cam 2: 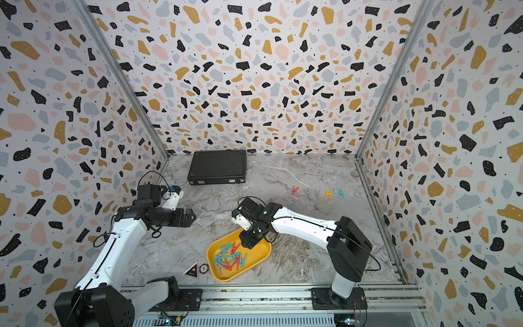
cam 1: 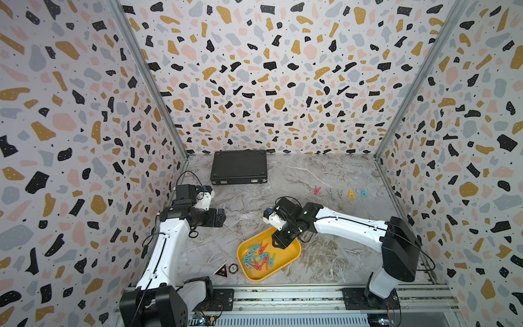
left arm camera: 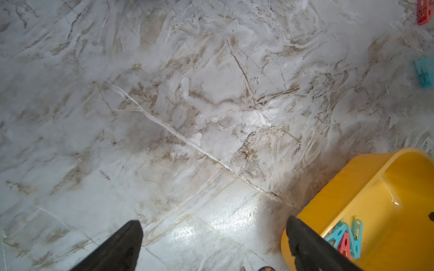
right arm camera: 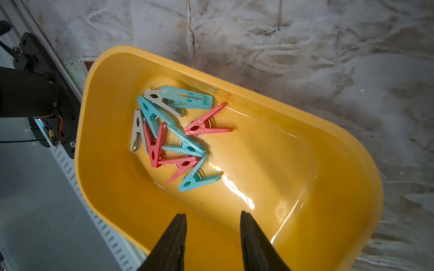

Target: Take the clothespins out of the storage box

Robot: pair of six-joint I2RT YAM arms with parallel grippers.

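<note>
Several teal, red and grey clothespins [right arm camera: 183, 142] lie heaped at one end of the yellow storage box [right arm camera: 312, 122]; the other end is bare. Over the box's bare end, my right gripper stands open with nothing between its fingers. On the table at the back right lie a red clothespin [cam 1: 317, 190], a yellow clothespin [cam 1: 350, 194] and a blue clothespin [cam 1: 364, 193]. Another teal clothespin [left arm camera: 424, 71] shows at the right edge of the left wrist view. My left gripper is open and empty, above the table left of the box.
A black case [cam 1: 238, 166] sits at the back left. A small triangular sign [cam 1: 221, 269] and a dark ring [cam 1: 233, 268] lie left of the box. Bare table spreads between the case and the loose clothespins.
</note>
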